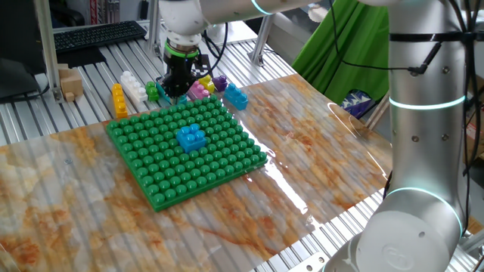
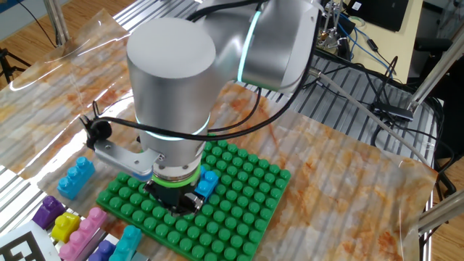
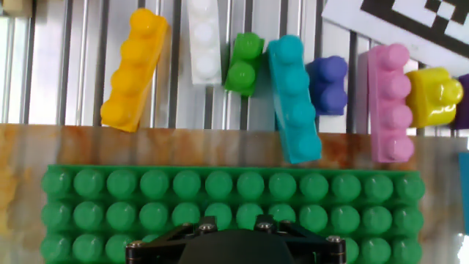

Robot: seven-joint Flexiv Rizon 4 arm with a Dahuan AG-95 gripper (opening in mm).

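Observation:
The green studded baseplate (image 1: 185, 170) lies flat on the marbled sheet. On it, near the middle, sits one blue brick (image 1: 191, 137). My gripper (image 2: 185, 206) hangs over the plate's edge on the side facing the loose bricks, pointing down. Only its dark upper parts show along the bottom of the wrist view, and its fingertips are too dark and hidden to tell whether they are open. Beyond that edge lie a yellow-orange brick (image 3: 134, 72), a white brick (image 3: 205, 42), a small green brick (image 3: 244, 64), a teal brick (image 3: 294, 99) and a pink brick (image 3: 389, 103).
A small purple-blue brick (image 3: 328, 84) lies between the teal and pink ones. A yellow brick (image 3: 434, 97) is right of the pink one, and a second blue brick (image 1: 236, 96) lies beside the plate. A wooden block (image 1: 71, 81) stands at left. The marbled sheet (image 1: 68, 204) is clear in front.

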